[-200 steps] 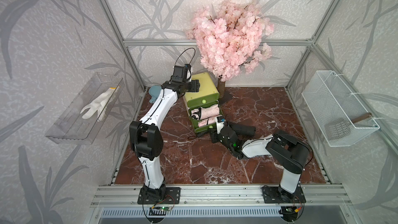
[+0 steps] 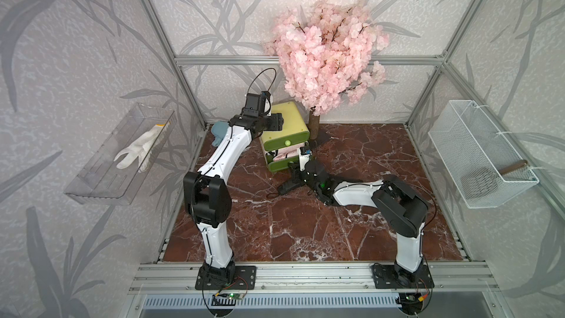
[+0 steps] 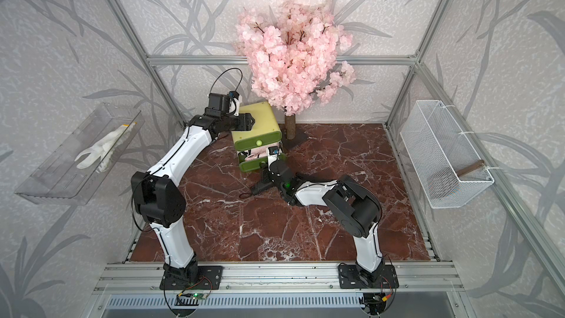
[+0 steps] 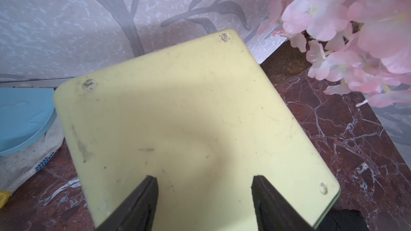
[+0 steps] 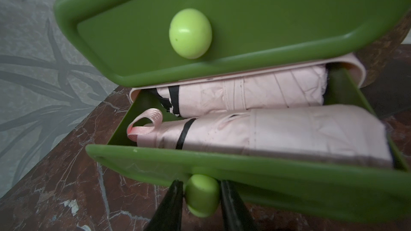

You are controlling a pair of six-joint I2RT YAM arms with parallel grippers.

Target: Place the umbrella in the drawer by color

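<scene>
Two folded pink umbrellas lie side by side in the lower drawer of the green cabinet: a front umbrella (image 5: 295, 130) with a pink strap loop and a rear umbrella (image 5: 252, 94). The lower drawer (image 5: 141, 156) stands part open; the upper drawer (image 5: 274, 21) is shut. My right gripper is shut on the lower drawer's round green knob (image 5: 201, 205). Over the cabinet's pale yellow top (image 4: 188, 115) my left gripper stands open and empty. A black umbrella (image 2: 286, 186) shows on the table beside the right gripper, partly hidden by the arm.
Pink blossoms (image 2: 329, 47) in a brown vase (image 2: 313, 124) stand right behind the cabinet. A blue item (image 2: 219, 132) lies to its left. A clear basket (image 2: 106, 167) and a white mesh basket (image 2: 482, 153) hang on the side walls. The front table is clear.
My right gripper has moved back towards the cabinet with the knob, and the lower drawer has slid further in. Less of the pink umbrellas shows. The left arm has stayed still.
</scene>
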